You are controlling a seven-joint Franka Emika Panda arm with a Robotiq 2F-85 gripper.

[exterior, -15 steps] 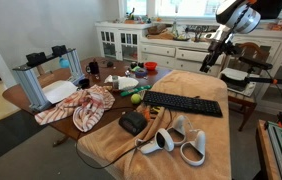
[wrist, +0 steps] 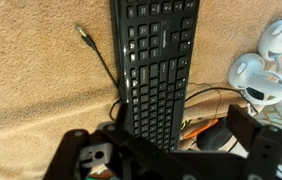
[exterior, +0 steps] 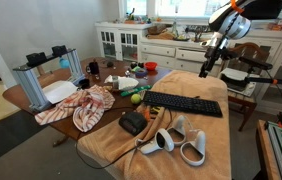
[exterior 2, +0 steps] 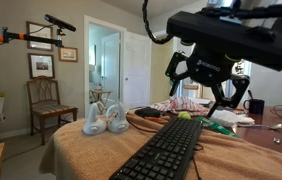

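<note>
A black keyboard [exterior: 184, 104] lies flat on the tan cloth [exterior: 196, 150]. In the wrist view the keyboard [wrist: 159, 60] runs down the middle of the frame, its lower end between the dark fingers. My gripper is open, the two fingers spread to either side of the keyboard with nothing held. In exterior view 2 the gripper [exterior 2: 213, 103] hangs above the cloth and keyboard [exterior 2: 163, 152], apart from them. A thin black cable [wrist: 103, 62] with a plug lies beside the keyboard.
White VR controllers sit at the table's near side, beside a black pouch [exterior: 133, 122]. A striped cloth [exterior: 80, 108], a green ball [exterior: 136, 99] and a red bowl [exterior: 151, 66] stand farther along. Bare tan cloth lies left of the keyboard in the wrist view.
In exterior view 1 the arm at the upper right has shifted slightly and changed its pose. The keyboard and the other objects have stayed where they were.
</note>
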